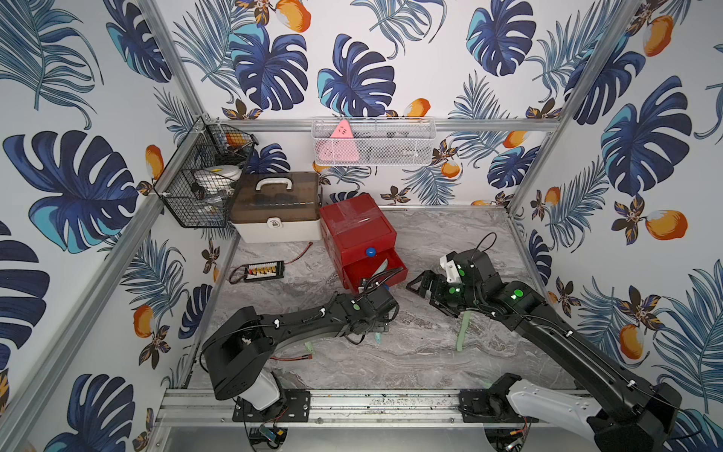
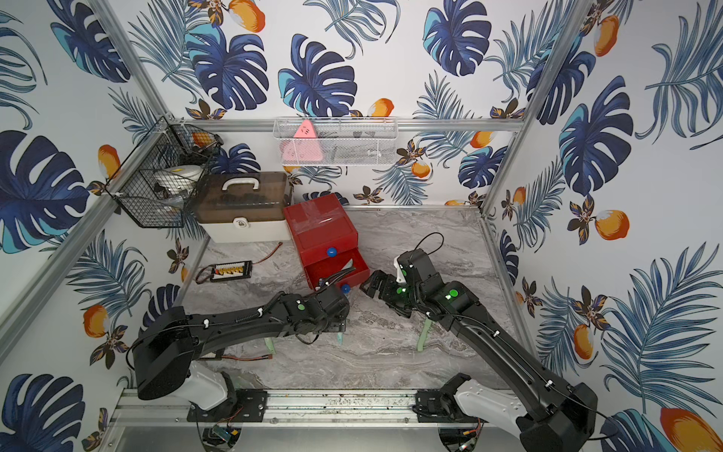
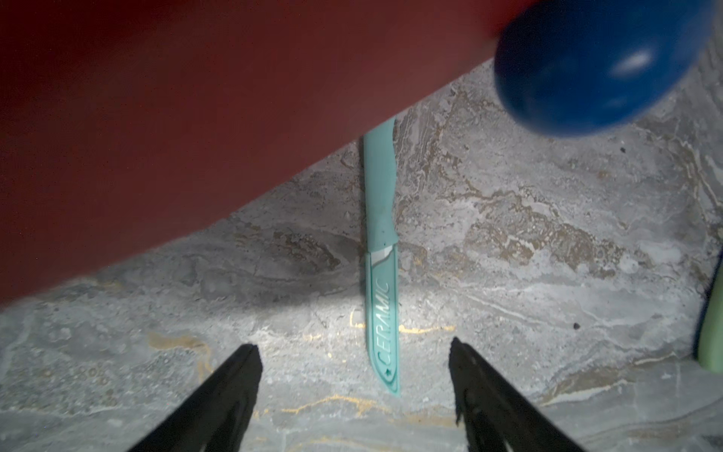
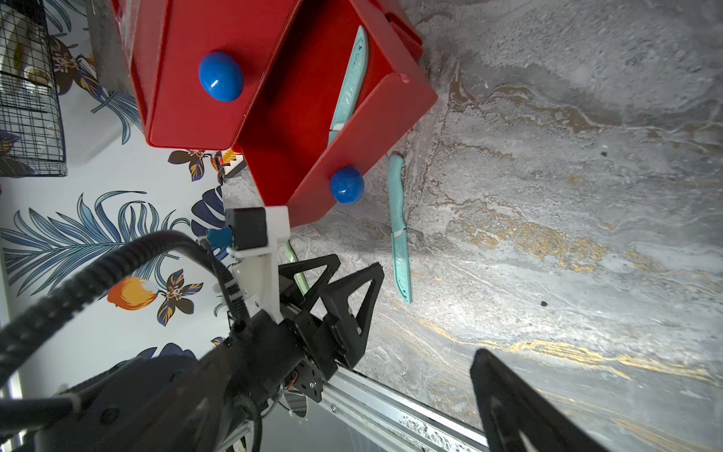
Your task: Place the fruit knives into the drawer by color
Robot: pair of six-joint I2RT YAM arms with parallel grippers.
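A teal knife in its sheath (image 3: 382, 301) lies on the table just in front of the open red drawer (image 4: 361, 158). Inside that drawer rests another teal knife (image 4: 351, 83). My left gripper is open above the table, its fingers (image 3: 226, 391) wide apart on either side of the sheath's tip with nothing between them. From the right wrist view, the left gripper hangs beside the knife. To the right of the drawer, my right gripper (image 1: 424, 290) stands open and empty. Light green knives lie near the right arm (image 1: 462, 331) and by the left arm (image 1: 309, 347).
The red cabinet (image 1: 357, 226) stands at the back, with blue knobs on its drawers. Beside it is a brown-lidded box (image 1: 277, 203). A small battery-like pack (image 1: 263, 270) with cables lies at left. Bare table shows at the back right.
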